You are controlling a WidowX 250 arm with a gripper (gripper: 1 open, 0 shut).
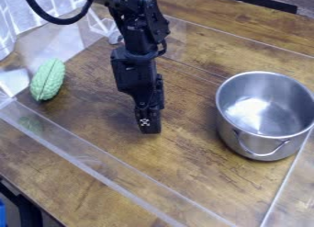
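Observation:
The black arm reaches down from the top centre to my gripper [149, 120], which is low over the wooden table [135, 175], left of a steel pot [263, 111]. Whether its fingers are open or shut, or hold anything, I cannot tell. A pale green corn-shaped object [48, 79] lies to the left.
Clear acrylic strips run along the left front and the right side. A pale crumpled sheet [18, 28] is at the back left. The table is bare in front of the gripper and at the back right.

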